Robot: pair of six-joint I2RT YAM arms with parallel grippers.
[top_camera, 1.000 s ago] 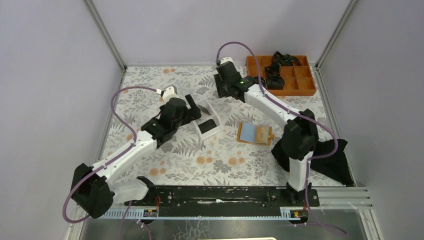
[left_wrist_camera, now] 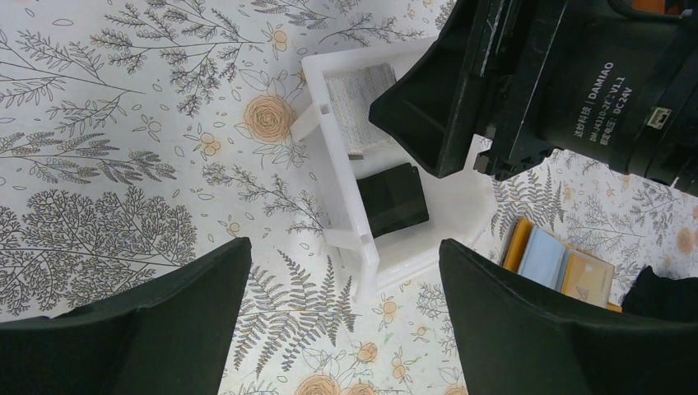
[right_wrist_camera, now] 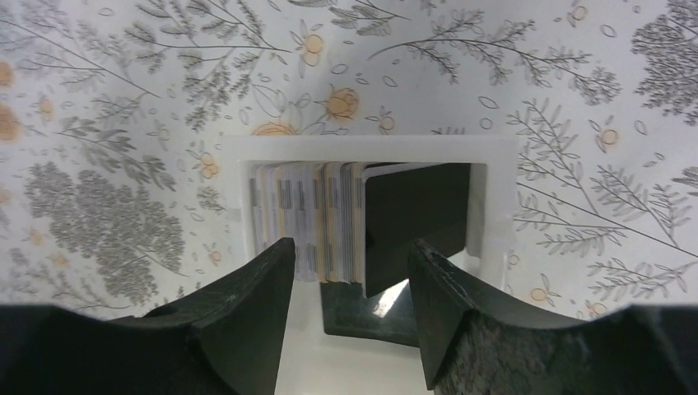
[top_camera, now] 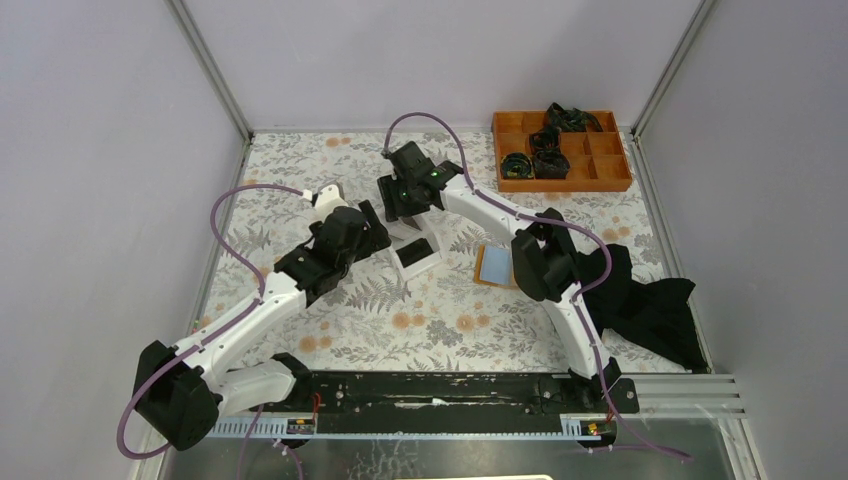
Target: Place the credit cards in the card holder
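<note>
A white card holder [top_camera: 432, 255] sits mid-table. In the right wrist view a row of pale cards [right_wrist_camera: 304, 220] stands in it beside a dark card [right_wrist_camera: 416, 214], with another dark piece [right_wrist_camera: 370, 317] below. My right gripper hangs open over the holder, fingers pointing at the cards, nothing between them. My left gripper is open to the left of the holder, empty; in its view the right gripper covers part of the holder [left_wrist_camera: 342, 173].
An orange compartment tray [top_camera: 610, 170] with black bundles is at the back right. A small board [top_camera: 495, 265] with blue and tan pieces lies right of the holder, and a black cloth [top_camera: 660, 320] at the right edge. The front-middle table is clear.
My right gripper has moved left and toward the front, over the card holder. The left gripper has shifted slightly left.
</note>
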